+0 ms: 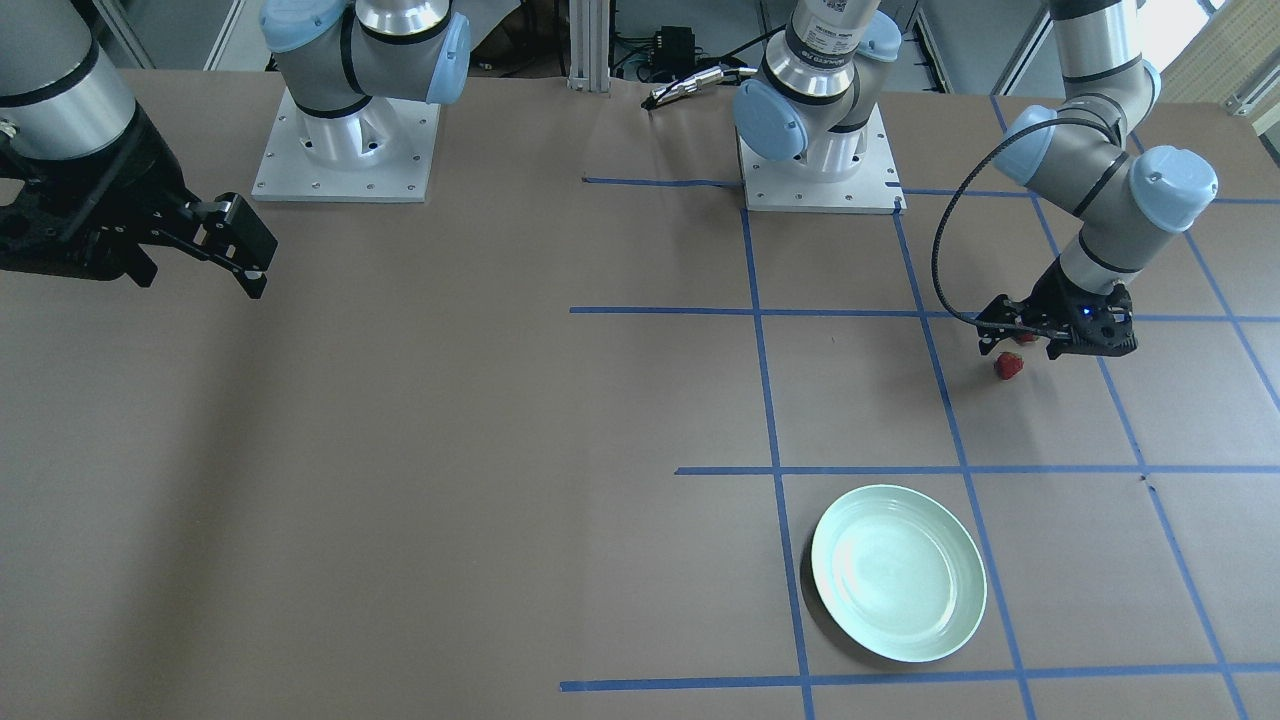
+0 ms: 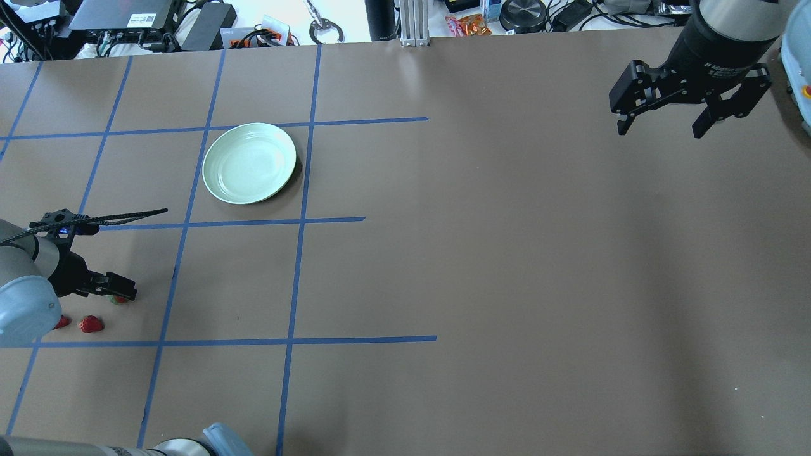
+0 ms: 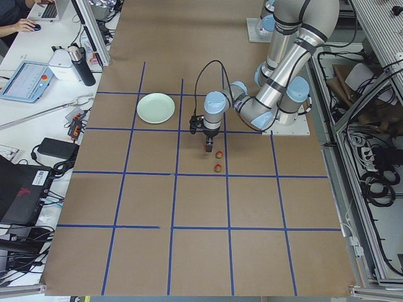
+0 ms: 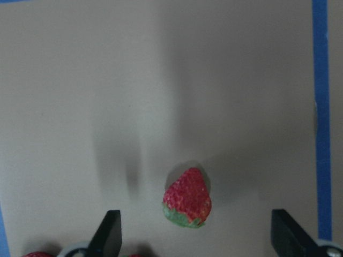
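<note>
My gripper hangs low over three strawberries on the taped table, its two fingers wide apart with nothing held. In the left wrist view one strawberry [image 4: 187, 195] lies ahead of the gap between the fingertips; two others are partly cut off at the bottom edge. In the front view a strawberry [image 1: 1008, 366] shows just in front of the gripper, which hides most of the others. The top view shows a strawberry [image 2: 91, 323] beside the arm.
A pale green plate [image 1: 899, 571] lies empty toward the front. A second arm [image 2: 688, 91] with a black gripper hangs over the other half of the table; the two arms' own bases stand at the back. The middle of the table is clear.
</note>
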